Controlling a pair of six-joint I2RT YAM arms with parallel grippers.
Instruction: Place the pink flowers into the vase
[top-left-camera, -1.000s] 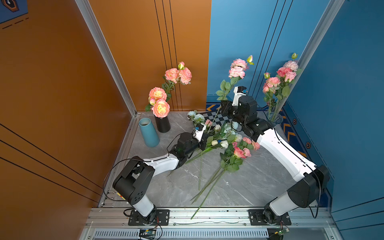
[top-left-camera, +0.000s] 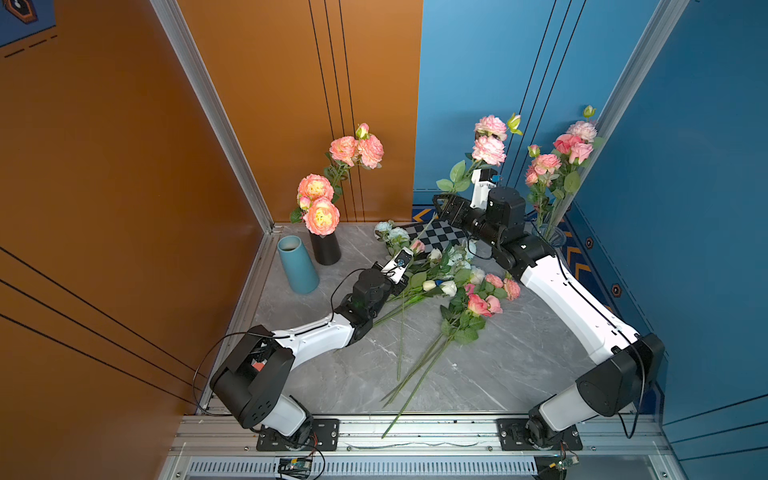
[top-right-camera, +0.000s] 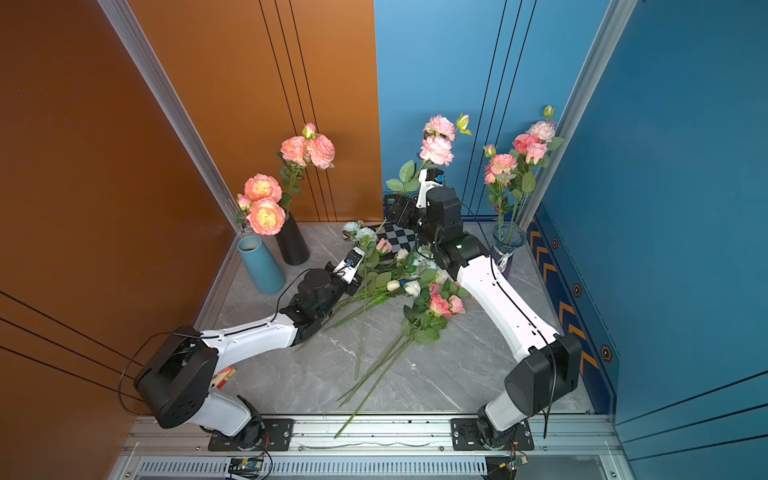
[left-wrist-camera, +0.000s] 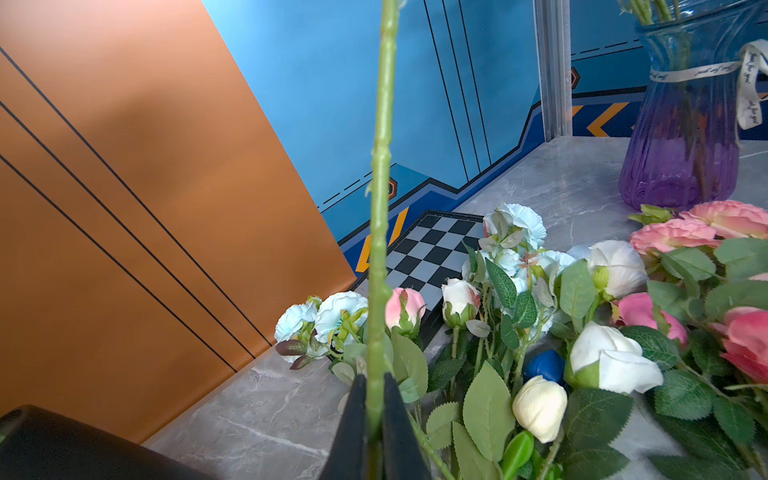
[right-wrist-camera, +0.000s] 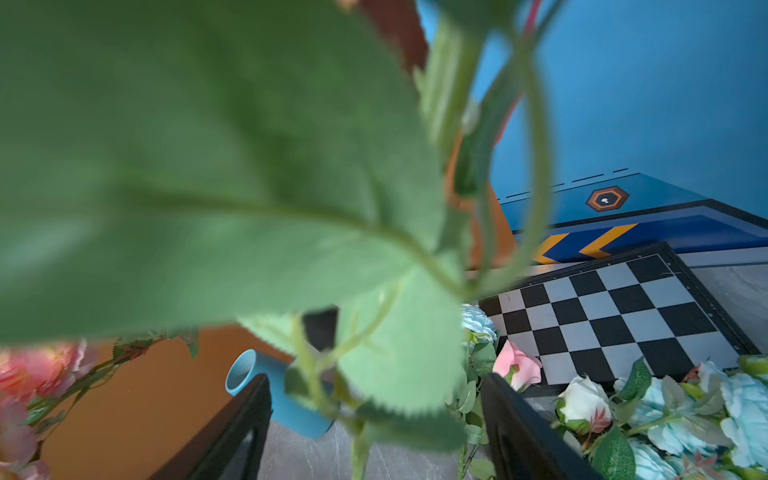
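Note:
A tall stem with pale pink blooms stands upright in the top left view. My left gripper is shut on its bare green stem. My right gripper is higher up at the leafy part, its fingers spread wide; the stem's lower piece shows in the gap, and a large blurred leaf covers much of that view. To the right is the blue-purple glass vase with a white ribbon, holding other pink flowers. A teal vase and a black vase with coral flowers stand at the left.
Several cut flowers lie mid-table: pink roses, white buds and pale blue blooms, their stems running toward the front. A checkered board lies at the back. Bare table shows at the front and right.

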